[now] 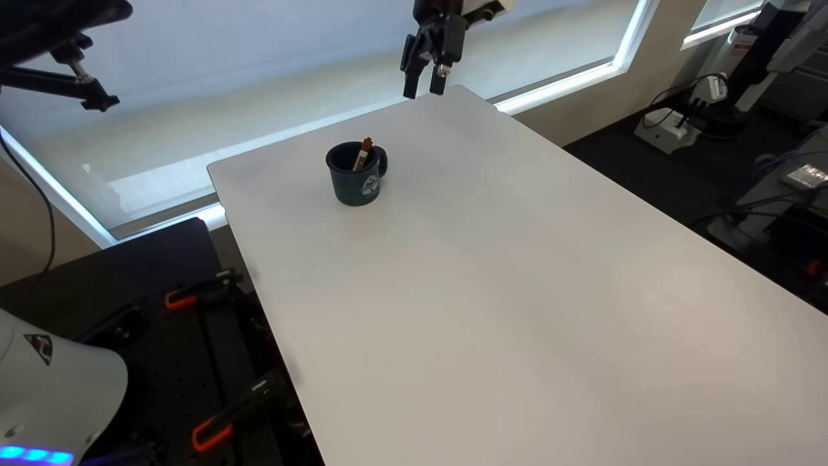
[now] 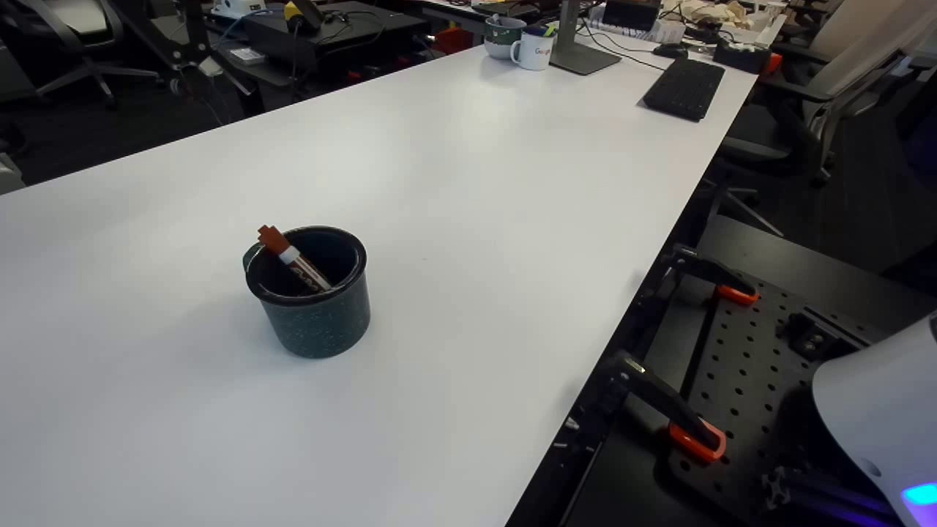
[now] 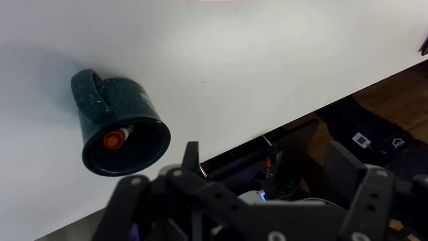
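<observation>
A dark green speckled mug (image 1: 354, 186) stands upright on the white table, toward its far left corner in exterior view 1. Inside it leans a marker (image 2: 299, 263) with a reddish-brown cap rising above the rim. In the wrist view the mug (image 3: 124, 96) is at the left, its handle toward the upper left and the marker's orange-brown end (image 3: 114, 139) inside the mouth. My gripper (image 1: 424, 94) hangs in the air behind and to the right of the mug, apart from it. Its fingers (image 3: 190, 154) are spread wide with nothing between them. Exterior view 2 does not show the gripper.
Most of the table (image 1: 504, 295) is bare. Two clamps with orange pads (image 1: 211, 433) sit beside its left edge, near the robot base (image 1: 54, 388). In exterior view 2, a white mug (image 2: 533, 48), a monitor stand and a keyboard (image 2: 685, 88) occupy the far end.
</observation>
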